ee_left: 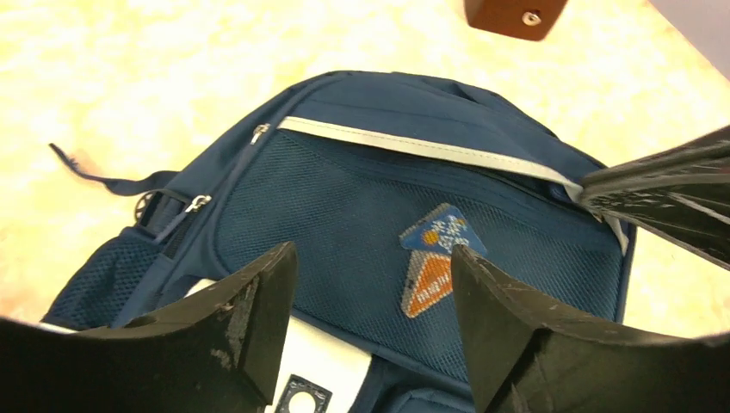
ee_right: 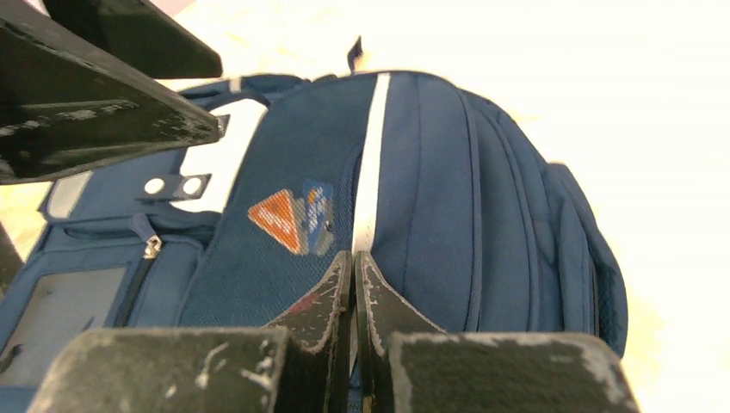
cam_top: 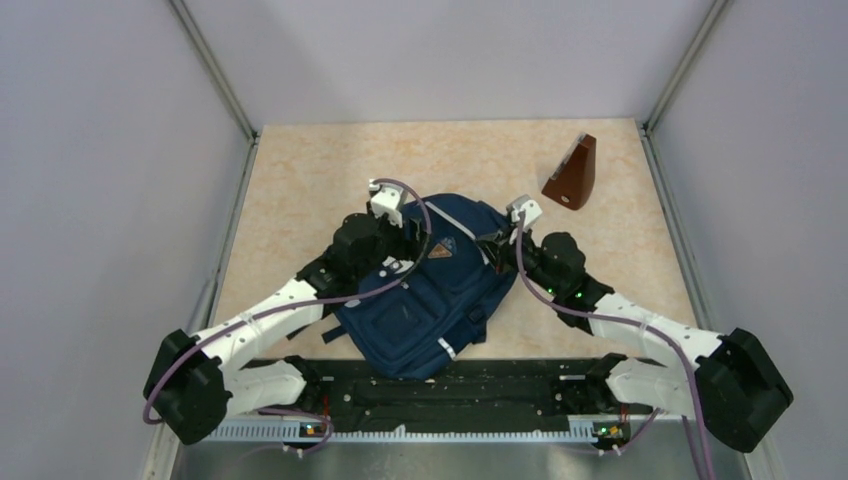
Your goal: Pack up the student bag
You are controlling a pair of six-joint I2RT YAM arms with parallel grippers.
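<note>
A navy backpack (cam_top: 420, 310) lies on its back across the table, with a mesh pocket (ee_left: 336, 206) showing an orange-and-blue patch (ee_right: 275, 219) under it. My left gripper is open over the upper left part of the bag, nothing between its fingers. My right gripper is shut at the white reflective strip on the bag's right side; whether any fabric is pinched in its tips cannot be made out.
A brown wedge-shaped object (cam_top: 572, 180) stands at the back right of the table. The back and right side of the table are clear except for the brown wedge-shaped object; the bag reaches the front edge.
</note>
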